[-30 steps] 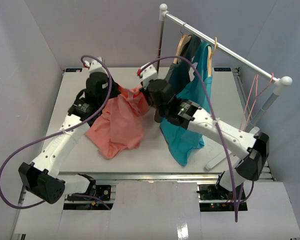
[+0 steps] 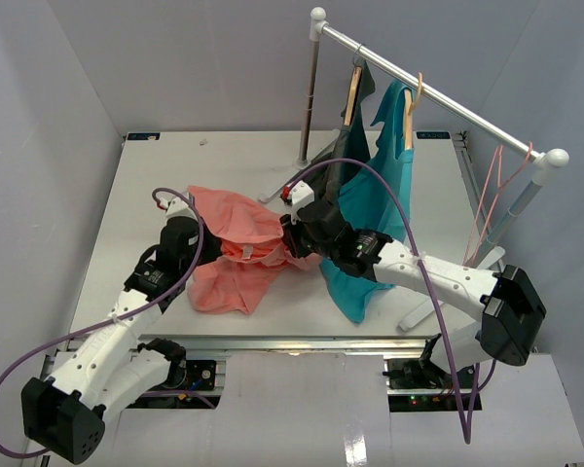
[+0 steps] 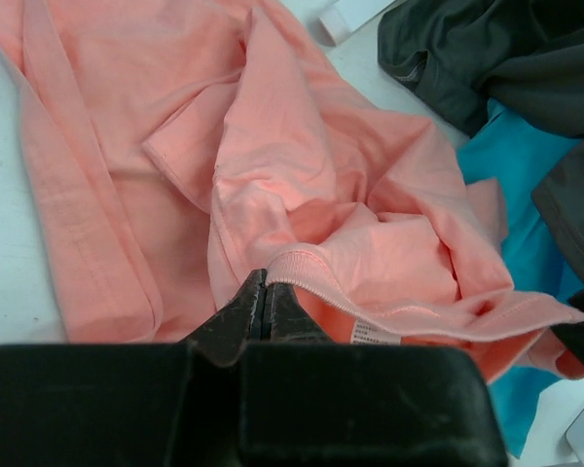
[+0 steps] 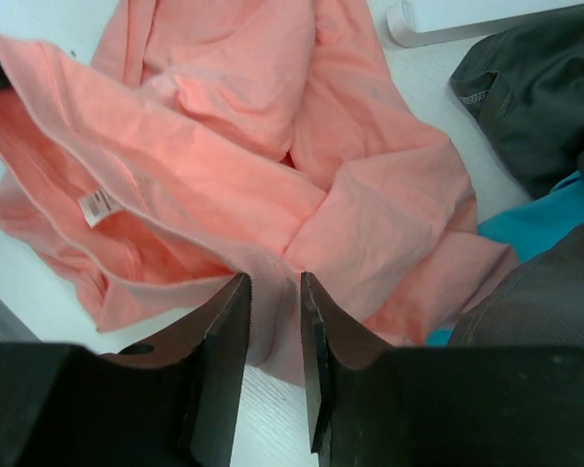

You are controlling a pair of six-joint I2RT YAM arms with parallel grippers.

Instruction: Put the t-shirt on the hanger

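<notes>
A pink T-shirt (image 2: 236, 287) lies rumpled on the table, its collar stretched between my grippers, with a label showing inside. My left gripper is shut on the collar's edge. My right gripper has another part of that edge between its parted fingers. Wooden hangers (image 2: 408, 119) on the rack carry dark and teal garments; pink hangers (image 2: 489, 195) hang empty at the right end of the rail.
The white rack rail (image 2: 438, 95) runs diagonally over the table's right side. The teal garment (image 2: 365, 292) drapes onto the table beside the pink shirt. Bare table (image 2: 136, 204) shows at the left.
Since about a second ago both grippers have moved toward the table's front, lowering the pink shirt's raised edge over the rest of the shirt.
</notes>
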